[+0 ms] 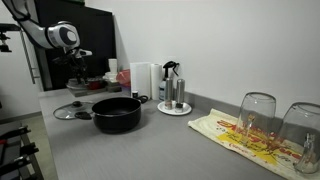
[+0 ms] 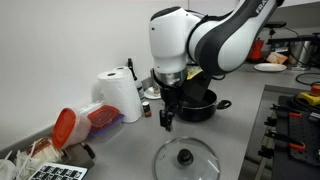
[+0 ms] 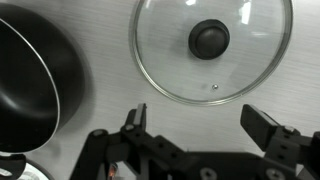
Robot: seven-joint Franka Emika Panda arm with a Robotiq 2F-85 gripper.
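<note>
A glass lid [image 3: 165, 55] with a black knob [image 3: 208, 39] lies flat on the grey table, wholly apart from the black pot [image 1: 118, 117]. The pot stands uncovered beside it, and its open rim fills the left of the wrist view. Over the table, my gripper is open, with its two fingers wide apart and only bare tabletop showing between them. From the wrist, the knob appears beyond the fingertips, near the top. In exterior view 2 the arm hides part of the pot [image 2: 208, 112].
Behind the pot are a paper towel roll [image 2: 118, 95] and a plate [image 1: 174, 108] with grinders. Two upturned glass jars [image 1: 257, 115] stand on a yellow patterned cloth [image 1: 225, 130] at the right. A red container [image 2: 70, 128] and dish rack are near the lid. The table's middle is clear.
</note>
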